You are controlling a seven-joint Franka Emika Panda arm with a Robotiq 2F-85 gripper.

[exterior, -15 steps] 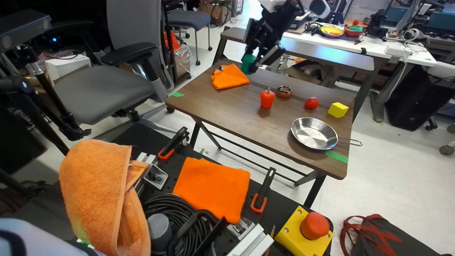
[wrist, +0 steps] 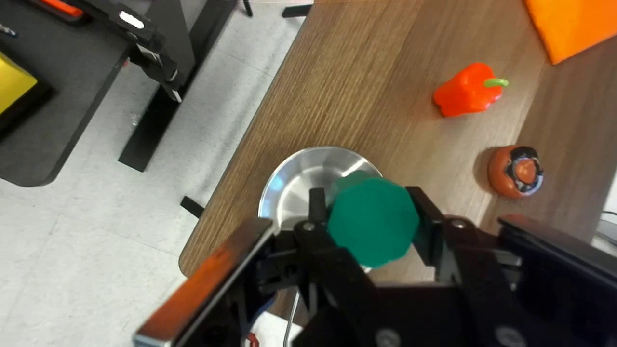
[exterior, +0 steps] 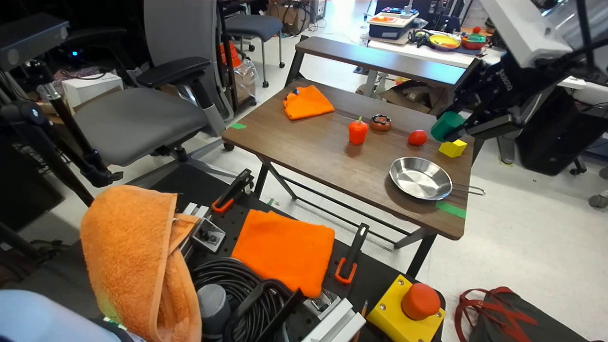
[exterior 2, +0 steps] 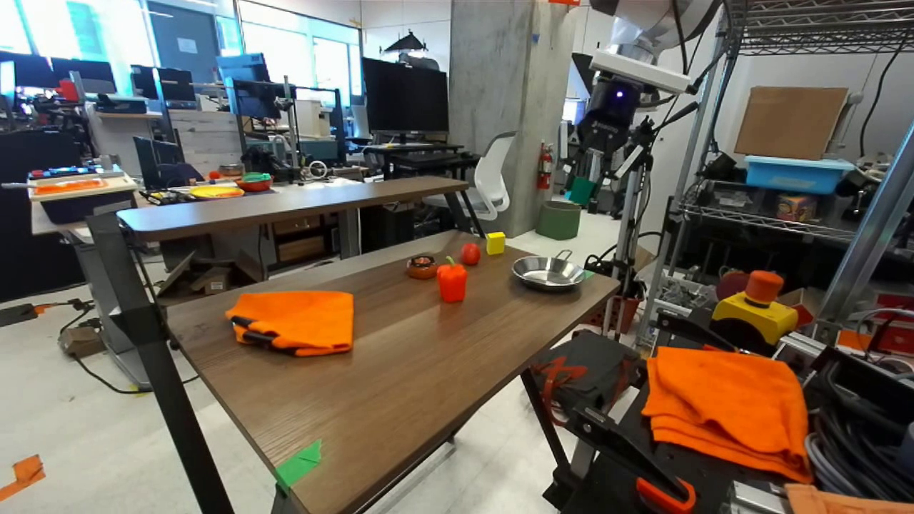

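My gripper is shut on a green cup-like object (wrist: 373, 222), whose flat face fills the gap between the dark fingers. In the first exterior view the green object (exterior: 447, 126) is held up off the table, appearing near the yellow block (exterior: 453, 148). The second exterior view shows the green object (exterior 2: 582, 191) hanging well above the tabletop. A steel pan (exterior: 420, 177) lies on the table near its front right corner, empty. Seen from the wrist, the green object covers part of the pan (wrist: 289, 188). A red tomato (exterior: 417, 137) sits left of the yellow block.
On the wooden table (exterior: 308, 148) stand a red pepper (exterior: 357, 131) and a small brown pot-like item (exterior: 380, 122). An orange cloth (exterior: 308, 103) lies at the far left. The pan's handle (exterior: 468, 188) juts past the table edge. Bare wood lies left of the pan.
The arm has swung from above the orange cloth across to the right end of the table, carrying the green object with it. The objects on the table have stayed put.
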